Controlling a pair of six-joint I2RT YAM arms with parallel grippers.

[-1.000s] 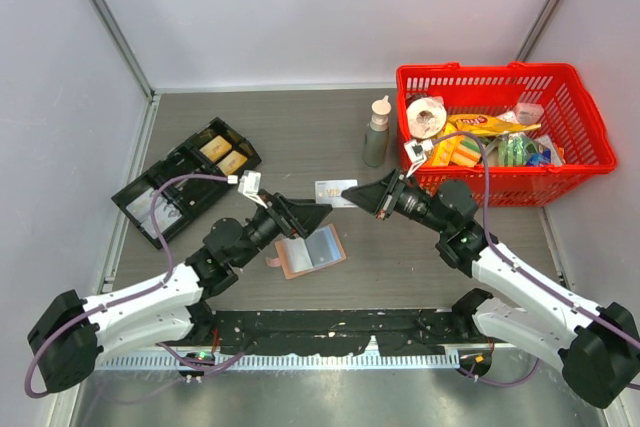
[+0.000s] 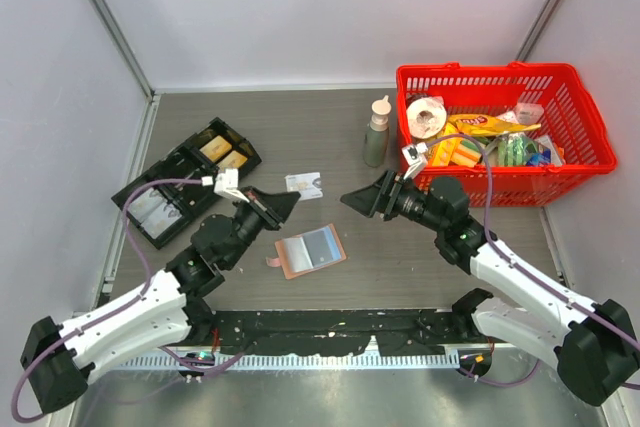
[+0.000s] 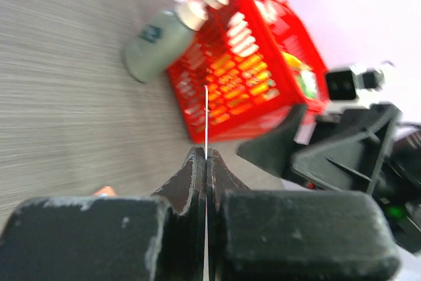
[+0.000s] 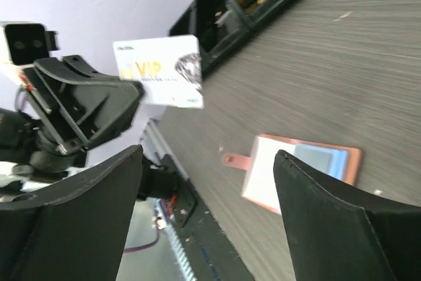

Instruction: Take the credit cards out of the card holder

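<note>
A white card printed "VIP" [image 4: 161,72] is pinched at its lower corner by my left gripper [image 2: 285,209], clear of the table. Edge-on in the left wrist view, the card [image 3: 206,113] shows as a thin pale line rising from the shut fingertips. My right gripper [image 2: 368,201] hangs to the right of the card, its fingers [image 4: 329,218] spread with nothing between them. The card holder [image 2: 312,251] lies open on the table below the grippers, brown-edged with pale and blue insides and a small pink tab.
A black divided tray [image 2: 187,179] with a few items stands at the left. A grey-green bottle [image 2: 376,135] is beside the red basket [image 2: 510,187] full of goods at the right. The table behind the card is clear.
My left gripper has moved left with the card, which has come away from the right gripper. The right gripper has opened and stays at about the same place.
</note>
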